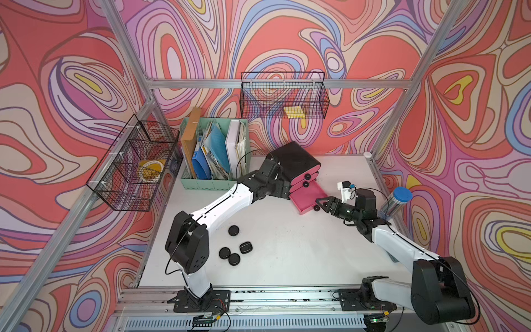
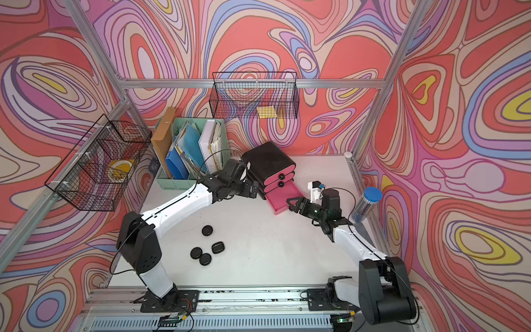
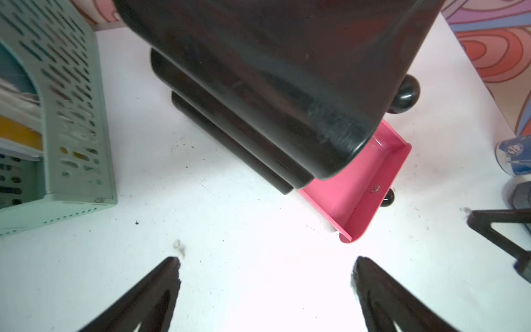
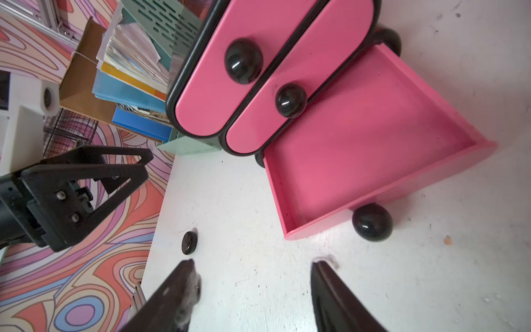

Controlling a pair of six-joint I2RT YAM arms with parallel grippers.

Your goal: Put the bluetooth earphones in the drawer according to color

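A black drawer box (image 1: 292, 157) with pink fronts stands at the back centre. Its bottom pink drawer (image 4: 365, 132) is pulled out and looks empty in the right wrist view. Several black earphone cases (image 1: 246, 247) lie on the front left of the table. My left gripper (image 1: 281, 188) hangs beside the box's left, open with nothing between its fingers. My right gripper (image 2: 296, 204) is just in front of and above the pulled-out drawer's knob (image 4: 372, 222), its fingers apart with nothing seen between them.
A green bin of folders (image 1: 213, 179) stands at the back left. A blue-lidded jar (image 1: 402, 196) is at the right edge. Wire baskets hang on the frame. The middle of the table is clear.
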